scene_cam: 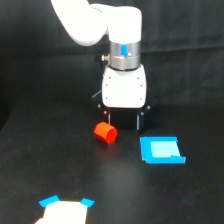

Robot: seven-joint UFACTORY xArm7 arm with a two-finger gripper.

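Observation:
A small orange-red block or cylinder (105, 132) lies on the dark table, left of the middle. Its end faces partly toward the camera. Above and slightly right of it hangs my white gripper (124, 122), open, its thin dark fingers set wide apart. The left finger comes down close behind the red object; whether they touch, I cannot tell. Nothing shows between the fingers.
To the right, a white patch framed in blue tape (162, 150) lies flat on the table. A white sheet (65, 212) with blue tape at its corners is cut off by the lower left edge. Bare dark table surrounds these.

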